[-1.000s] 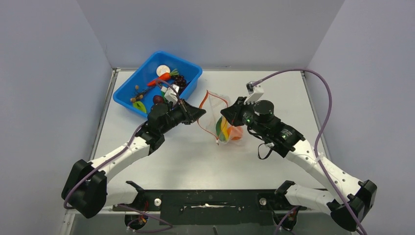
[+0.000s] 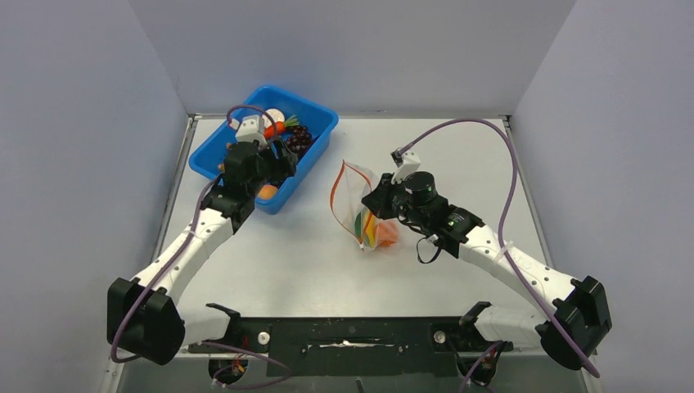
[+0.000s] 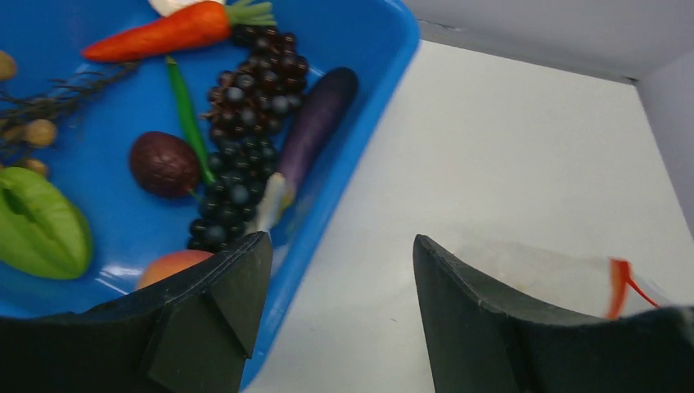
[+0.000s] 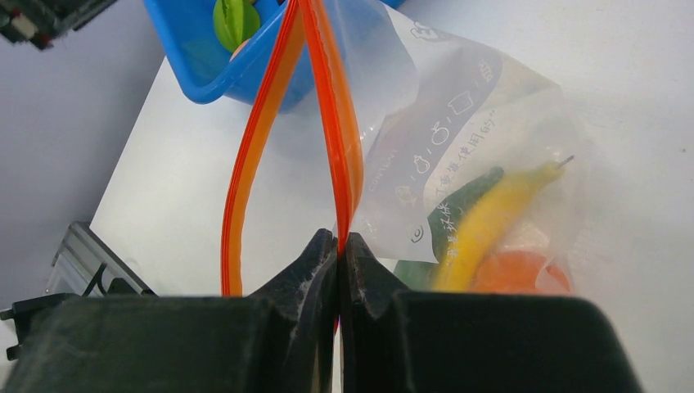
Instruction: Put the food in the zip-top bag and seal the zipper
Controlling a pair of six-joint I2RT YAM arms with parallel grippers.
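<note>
The zip top bag stands upright in the middle of the table, its orange zipper edges apart; through the clear plastic show a yellow banana-like item, a green item and an orange one. My right gripper is shut on the bag's zipper edge. My left gripper is open above the right side of the blue bin, which holds a carrot, dark grapes, an eggplant, a dark red round item and other food.
The white table is clear at the front and back right. Grey walls enclose the sides and back.
My left gripper has left the bag's edge, moving back and left over the bin, and has opened. My right arm shifted slightly left, holding the bag.
</note>
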